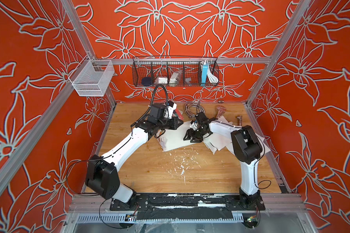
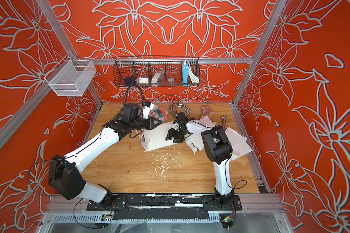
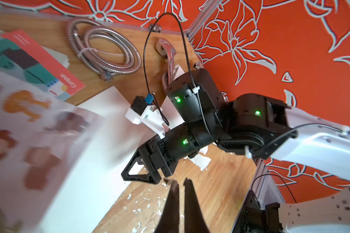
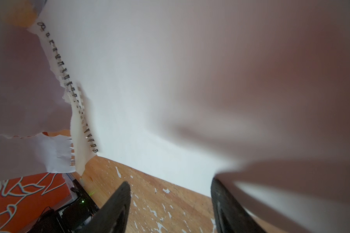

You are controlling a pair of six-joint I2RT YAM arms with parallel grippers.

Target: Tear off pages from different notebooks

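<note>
An open spiral notebook (image 1: 175, 141) lies mid-table, its wire binding along the left edge in the right wrist view. My right gripper is low over its blank page at the near edge, part open, nothing visible between its fingers. My left gripper is raised over the notebook's left part, its fingers closed together, nothing clear between them. A thin sheet (image 3: 35, 147) with blurred figures showing hangs beside it in the left wrist view. A teal-and-red covered notebook (image 3: 31, 62) lies behind, and loose torn pages (image 2: 237, 141) lie to the right.
A coiled metal hose (image 3: 101, 50) and metal fittings lie at the back. A wire basket (image 1: 175, 71) hangs on the back wall, a white basket (image 1: 91, 83) at upper left. Paper scraps dot the bare front of the table.
</note>
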